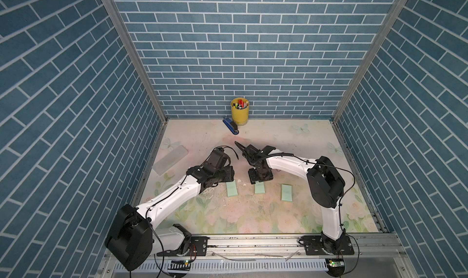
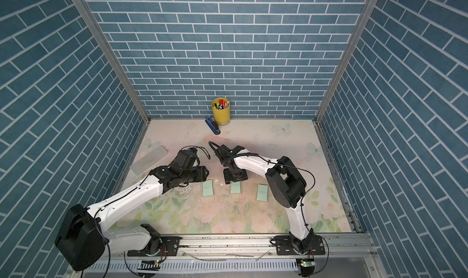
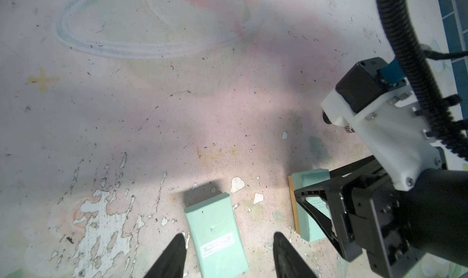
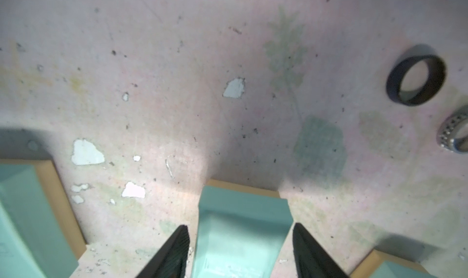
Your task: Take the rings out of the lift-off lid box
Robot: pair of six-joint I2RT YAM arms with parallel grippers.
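Three mint lift-off lid boxes lie in a row: left (image 1: 231,189), middle (image 1: 259,189), right (image 1: 286,192). In the left wrist view my left gripper stands open over the left box, nothing visible held. My right gripper is open around the middle box, whose lid top is between and just beyond the fingertips; whether they touch it is unclear. A black ring (image 4: 416,80) and a silver studded ring (image 4: 454,131) lie on the table, seen in the right wrist view.
A yellow pen cup (image 1: 239,111) and a blue stapler (image 1: 230,126) stand at the back. A clear tray (image 1: 170,160) lies at the left. The front of the table is clear.
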